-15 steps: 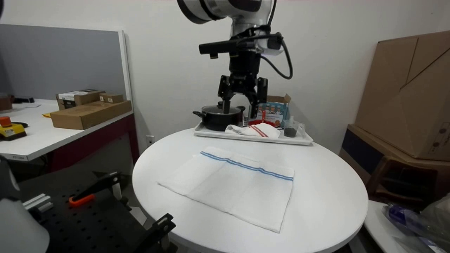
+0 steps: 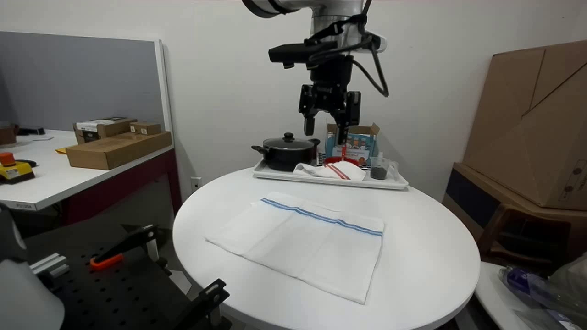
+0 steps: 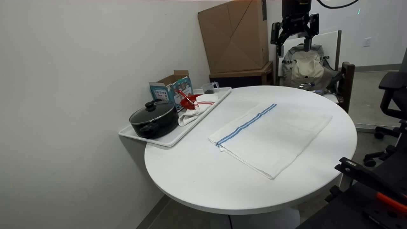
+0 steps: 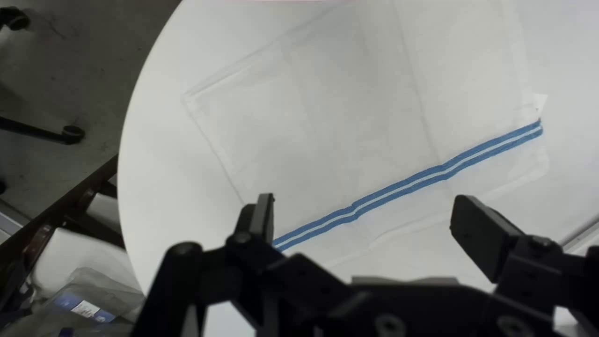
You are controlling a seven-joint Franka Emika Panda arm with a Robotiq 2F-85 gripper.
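A white cloth with a blue double stripe [image 2: 308, 242] lies flat on the round white table [image 2: 423, 264], its stripe running along the side nearer the tray. Above the table hangs my gripper [image 2: 325, 132], open and empty, well clear of the cloth. In exterior view 2 the gripper [image 3: 293, 49] is high at the upper right, and the striped cloth [image 3: 274, 133] is spread below it. From the wrist view, the cloth [image 4: 348, 118] fills much of the table under the gripper, whose fingers stand wide apart with only table and cloth seen far below.
A white tray [image 2: 264, 173] at the wall side holds a lidded black pot [image 2: 287, 152], a white cloth with red stripes [image 2: 329, 170], a red bowl [image 3: 187, 103], a box [image 3: 183, 89] and a clear cup [image 2: 379, 167]. Bare tabletop surrounds the flat cloth.
My gripper has risen and shifted slightly to the right in exterior view 1, and it remains open. The cloth and the things on the tray look unmoved.
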